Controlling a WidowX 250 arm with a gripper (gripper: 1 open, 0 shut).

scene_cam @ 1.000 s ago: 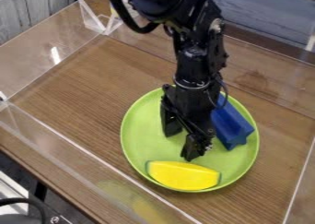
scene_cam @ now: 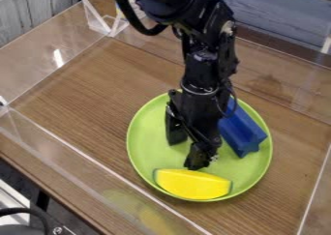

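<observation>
A green plate (scene_cam: 147,154) rests on the wooden surface at the centre right. My black gripper (scene_cam: 184,144) is low over the plate, its fingers reaching down to it; whether anything is between them is hard to tell against the dark body. A yellow wedge-shaped piece (scene_cam: 192,183) lies at the plate's front edge, below the gripper. A blue block (scene_cam: 243,132) sits on the plate's right side, partly behind the gripper.
Clear plastic walls (scene_cam: 31,60) border the wooden surface (scene_cam: 91,108), which is bare to the left of the plate. A dark cable shows at the lower left corner.
</observation>
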